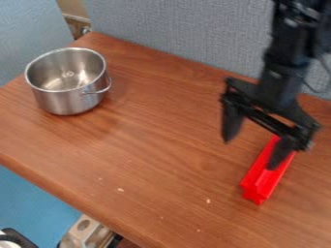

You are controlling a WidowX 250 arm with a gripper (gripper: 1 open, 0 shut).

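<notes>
My black gripper [265,127] is open and hangs at the right of the camera view, blurred, above a red elongated block [257,182] lying on the wooden table. Its fingers partly hide the block's far end; whether they touch it I cannot tell.
A steel pot [69,81] with a wire handle stands at the far left of the table [142,165]. A grey padded wall runs along the back. The middle and front of the table are clear. Blue surface shows beyond the left edge.
</notes>
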